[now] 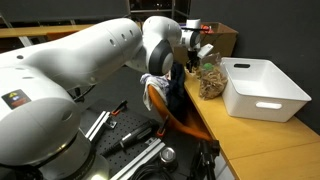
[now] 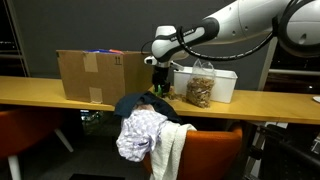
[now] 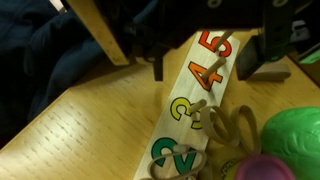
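A pale wooden board with painted numbers (image 3: 182, 108) runs diagonally across the wooden table in the wrist view, with upright pegs and thin tan rings (image 3: 232, 128) around its lower part. Above the board's upper end is my gripper, its dark fingers apart, one on either side of the board. I cannot tell whether anything between them is touched. From outside, the gripper (image 2: 158, 80) hangs low over the table beside the cardboard box; the board is mostly hidden there.
A green rounded object (image 3: 293, 140) and a purple one (image 3: 263, 168) lie right of the board. Nearby are a big cardboard box (image 2: 88, 75), a clear bag of brown items (image 1: 211, 80) and a white bin (image 1: 266, 92). Dark cloth (image 3: 50, 65) drapes over the edge. The table's near right is bare.
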